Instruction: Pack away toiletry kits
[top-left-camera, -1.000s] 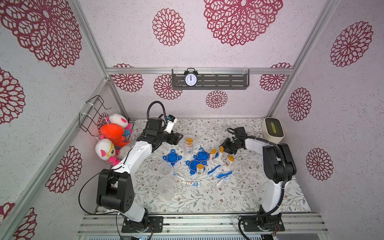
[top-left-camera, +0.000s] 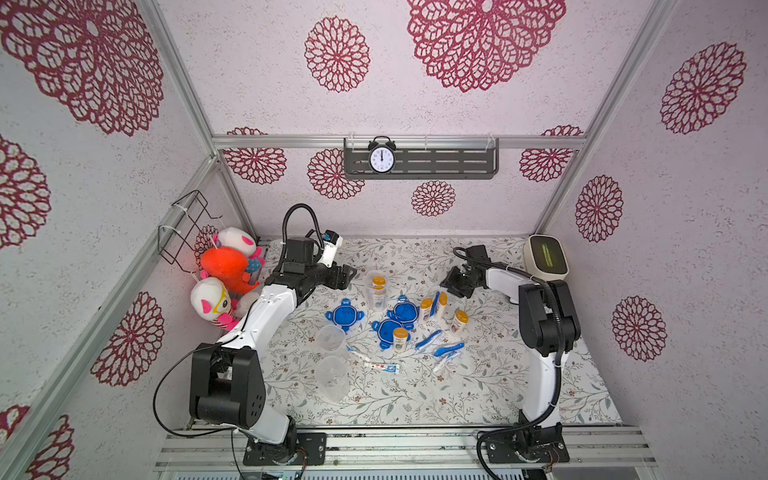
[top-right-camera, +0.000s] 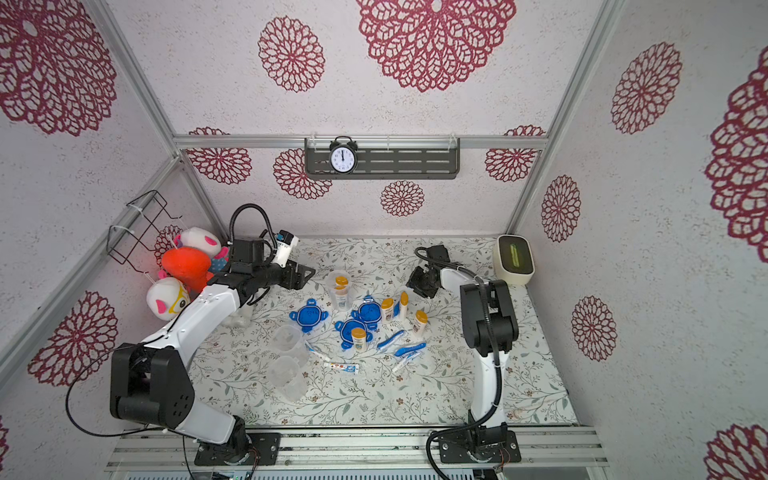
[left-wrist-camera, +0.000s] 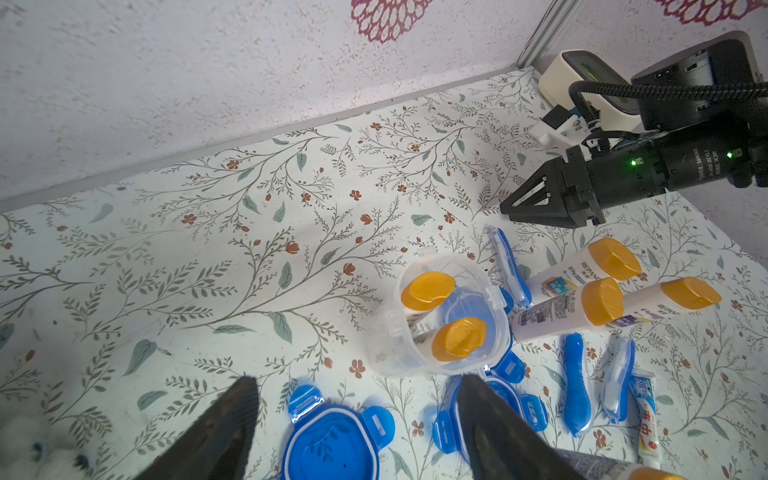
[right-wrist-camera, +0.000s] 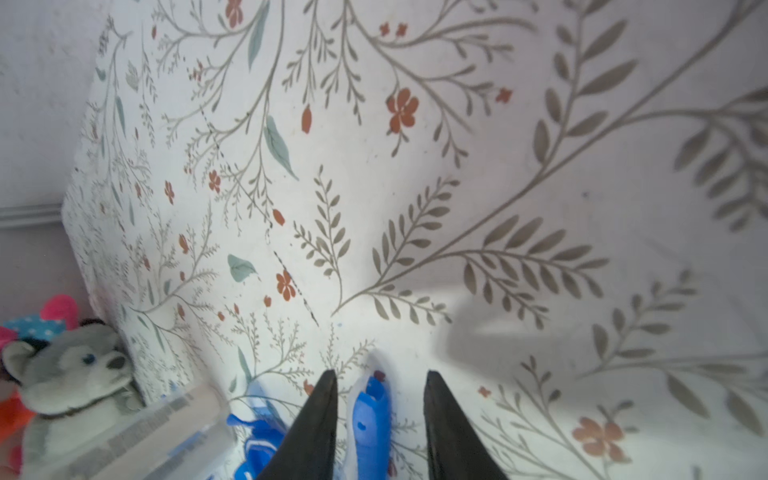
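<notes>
A clear cup (left-wrist-camera: 386, 348) holds two orange-capped bottles, upright on the table. My left gripper stands open to its left, empty. My right gripper is open too; in its wrist view a slim blue item (right-wrist-camera: 372, 428) shows between the fingertips, not gripped. In the left wrist view this blue item (left-wrist-camera: 509, 268) is just below my right fingers, beside several orange-capped bottles (left-wrist-camera: 560, 308). Three blue lids (top-left-camera: 345, 315) lie around the cup, one partly under a bottle (top-left-camera: 400, 339). Two empty clear cups (top-left-camera: 332, 379) stand at front left.
More blue items (top-left-camera: 429, 340) and a toothpaste tube (top-left-camera: 382, 368) lie at the front middle. Plush toys (top-left-camera: 228, 268) fill the left side, and a cream bin (top-left-camera: 545, 257) sits in the back right corner. The back middle and front right table areas are clear.
My left gripper has shifted left, away from the filled cup. The right gripper has moved slightly back and left, and more of the blue item among the bottles shows now.
</notes>
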